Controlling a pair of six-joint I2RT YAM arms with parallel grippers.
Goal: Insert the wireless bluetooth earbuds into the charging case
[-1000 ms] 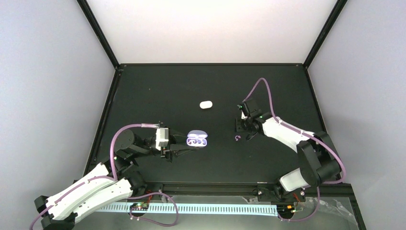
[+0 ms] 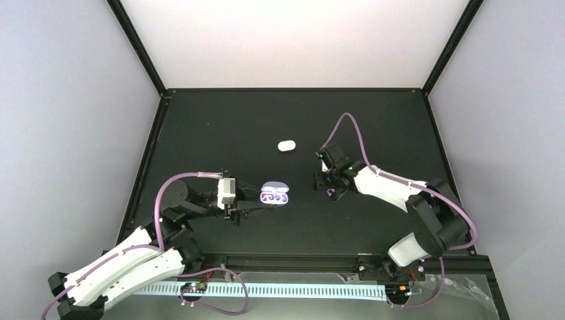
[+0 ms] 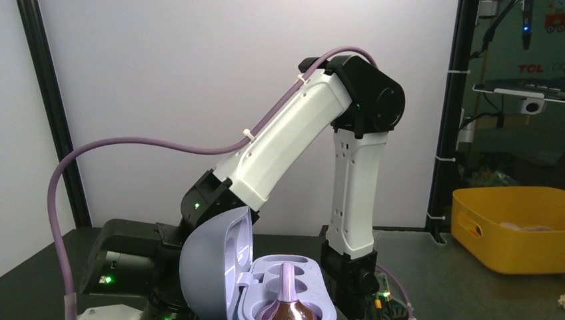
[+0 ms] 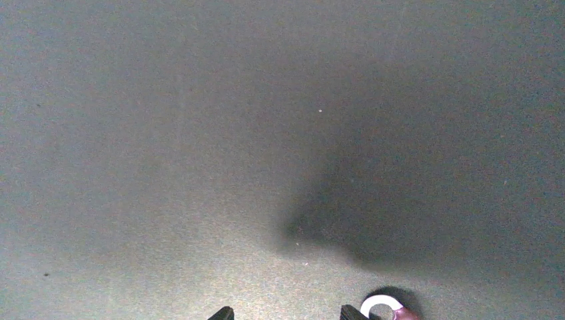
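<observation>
My left gripper (image 2: pixel 265 198) is shut on the lilac charging case (image 2: pixel 274 198), whose lid stands open. In the left wrist view the case (image 3: pixel 263 287) shows an earbud (image 3: pixel 288 297) with a lilac stem and glossy brown body in or over its near part; how deep it sits I cannot tell. A loose purple earbud (image 2: pixel 330 192) lies on the dark table by my right gripper (image 2: pixel 322 187). That gripper is open and empty. In the right wrist view the earbud (image 4: pixel 380 300) lies just right of the right fingertip, cut by the lower edge.
A white oval object (image 2: pixel 286 145) lies on the table behind the case. The black tabletop (image 2: pixel 233 127) is otherwise clear. A yellow basket (image 3: pixel 510 230) stands at the right of the left wrist view.
My right gripper has moved left and now stands at the loose earbud. The left arm and the case have stayed still.
</observation>
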